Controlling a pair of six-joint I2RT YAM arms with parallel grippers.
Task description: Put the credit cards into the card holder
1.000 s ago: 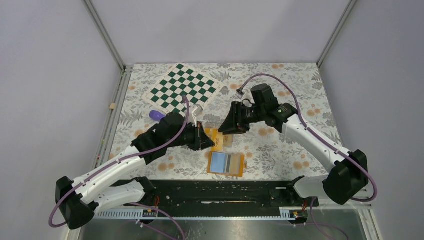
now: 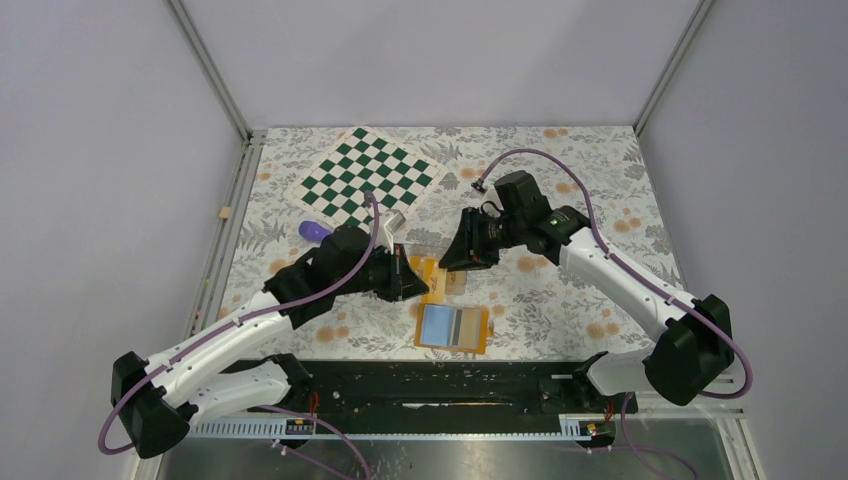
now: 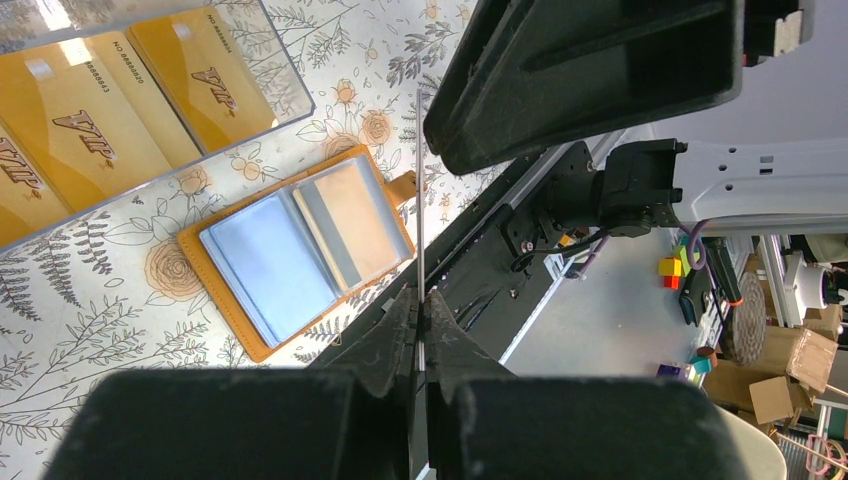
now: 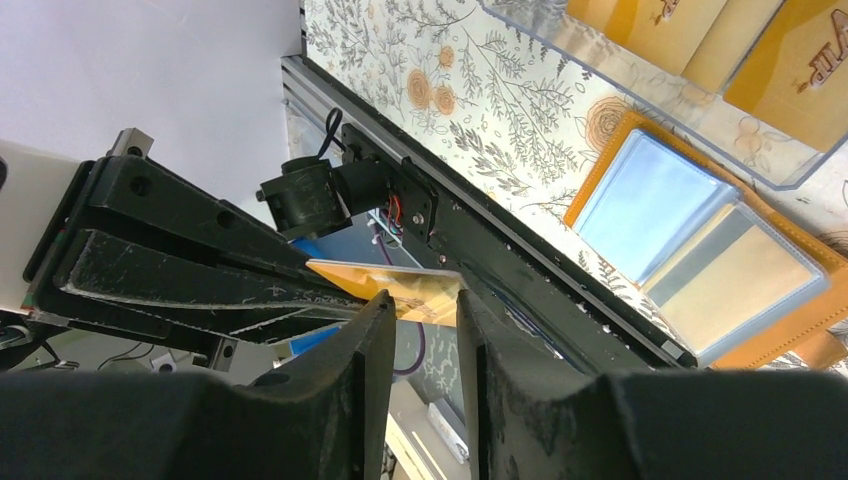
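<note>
A yellow card (image 4: 405, 290), nearly edge-on, is held in my left gripper, whose fingers are shut on it. My right gripper is part open, its fingertips at the card's near edge; whether they touch it is unclear. The orange card holder (image 3: 230, 300) lies open on the table, showing blue (image 3: 265, 260) and clear sleeves (image 4: 735, 290). More yellow cards (image 3: 110, 120) lie in a clear tray (image 3: 295, 90) beside it.
A checkered mat (image 2: 365, 170) and a purple object (image 2: 313, 231) lie at the back left. The right side of the table (image 2: 600, 200) is clear; its front edge borders a dark rail.
My right arm has shifted very slightly toward the left gripper and the card. The left arm and the holder look unchanged.
</note>
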